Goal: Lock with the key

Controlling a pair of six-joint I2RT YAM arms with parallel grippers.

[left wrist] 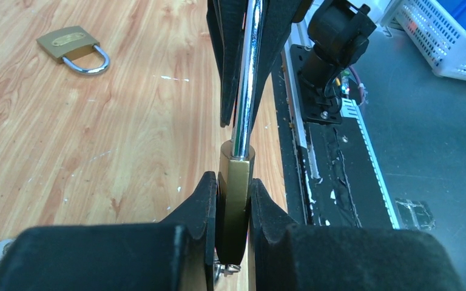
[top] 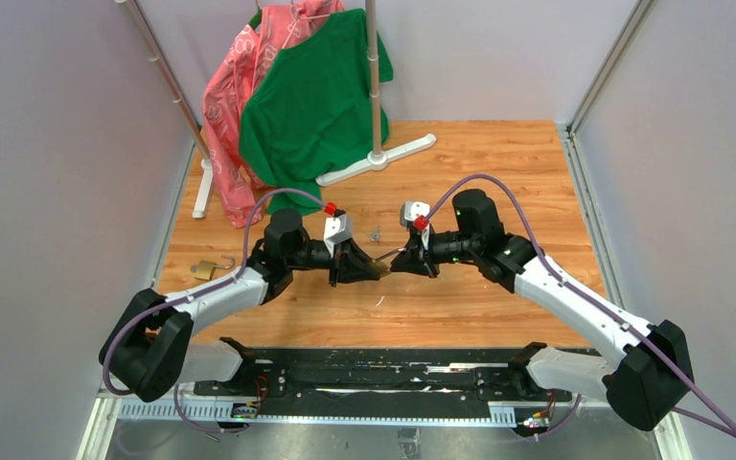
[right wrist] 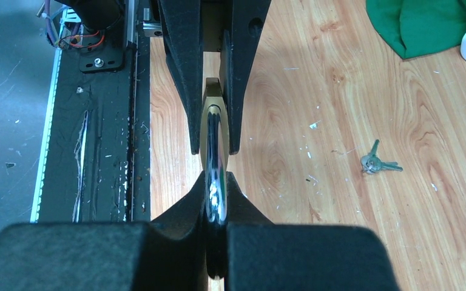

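Between the two arms, above the table, a brass padlock with a shiny shackle is held edge-on to both wrist cameras. My left gripper is shut on the padlock's brass body. From the other side my right gripper is shut on the shackle. A bit of metal shows at the padlock's bottom in the left wrist view; whether it is a key is hard to tell. A small bunch of keys lies on the table, behind the grippers in the top view.
A second brass padlock lies on the table to the left, its shackle open in the top view. At the back stands a rack with a green shirt and a red garment. On the table's right side, under the right arm, lies a third brass padlock, its shackle closed.
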